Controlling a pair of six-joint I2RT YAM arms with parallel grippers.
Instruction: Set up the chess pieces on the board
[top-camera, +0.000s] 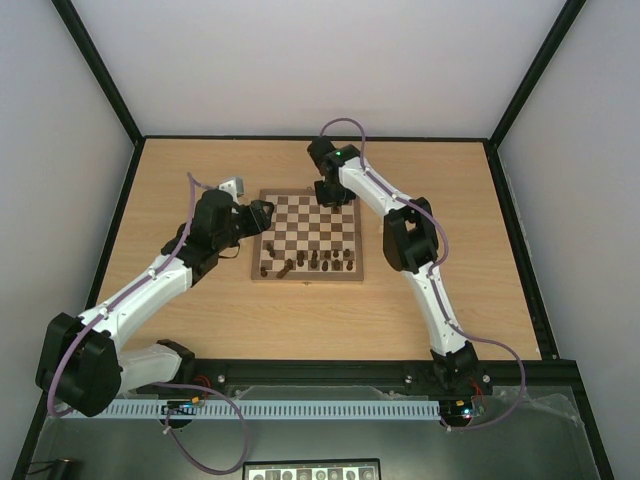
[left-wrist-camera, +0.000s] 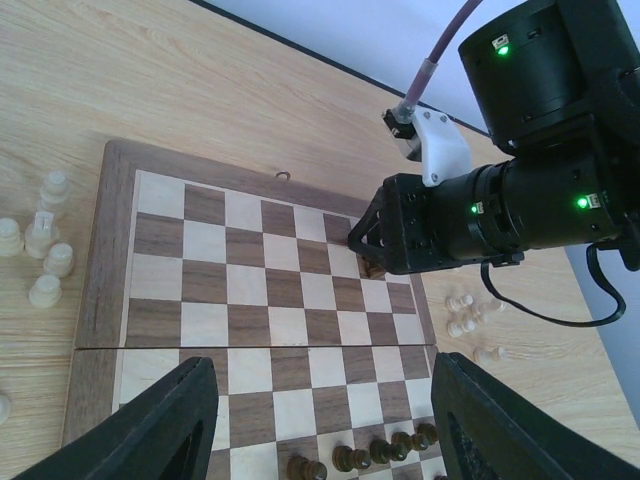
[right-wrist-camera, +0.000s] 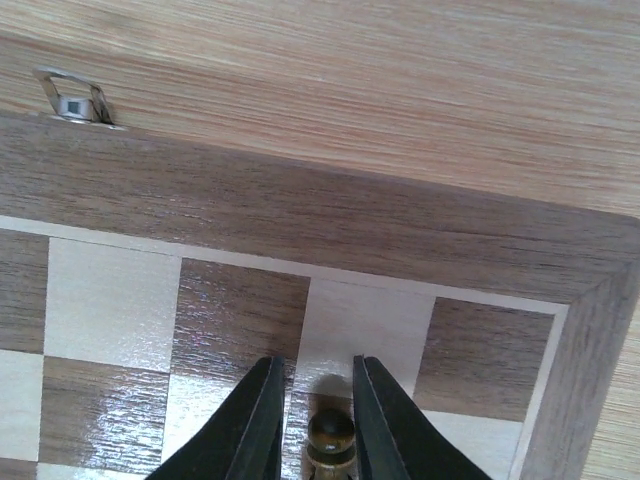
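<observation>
The chess board (top-camera: 308, 282) lies on the table, with several dark pieces (top-camera: 314, 262) in rows along its near side and one dark piece (top-camera: 284, 269) lying over there. Close to the far edge, a lone dark piece (right-wrist-camera: 331, 432) stands between the fingers of my right gripper. Those fingers are part open, and whether they touch the piece cannot be told. At the board's left edge my left gripper (top-camera: 268, 214) hangs open and empty. Its wrist view shows the right gripper low over the far part of the board.
Pale pieces (left-wrist-camera: 45, 230) stand on the table left of the board, and more pale pieces (left-wrist-camera: 478, 318) are off its right side. A small metal clasp (right-wrist-camera: 75, 100) sits at the board's far edge. Bare table surrounds the board in front.
</observation>
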